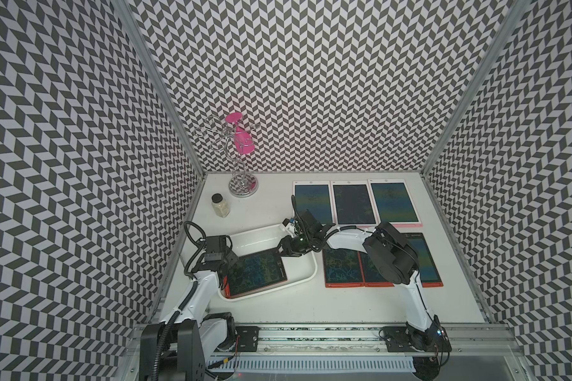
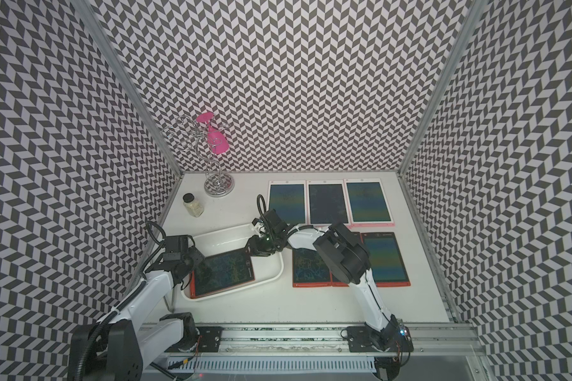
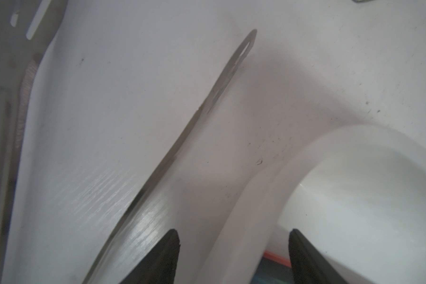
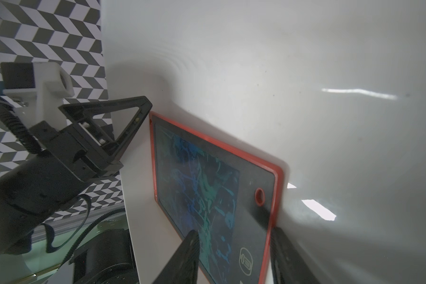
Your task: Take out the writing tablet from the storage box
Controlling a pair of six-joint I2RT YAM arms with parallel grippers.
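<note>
A red-framed writing tablet (image 1: 255, 274) with a dark, scribbled screen lies in the white storage box (image 1: 302, 279). Over its right end is my right gripper, open, the tablet's short edge showing between its fingers, close to one of them; contact I cannot tell. At the tablet's left end my left gripper stands open, with the box's white rim (image 3: 250, 222) showing between its fingers. A corner of the red frame (image 3: 277, 258) appears there beside one finger. The left gripper hides part of the tablet's left end in the top views.
Three red-framed tablets (image 1: 342, 270) lie to the right of the box, partly under my right arm. White-pink tablets (image 1: 354, 203) line the back. A chrome stand (image 1: 243, 185) with a pink goblet and a small jar (image 1: 220, 206) stand back left. The table's front strip is clear.
</note>
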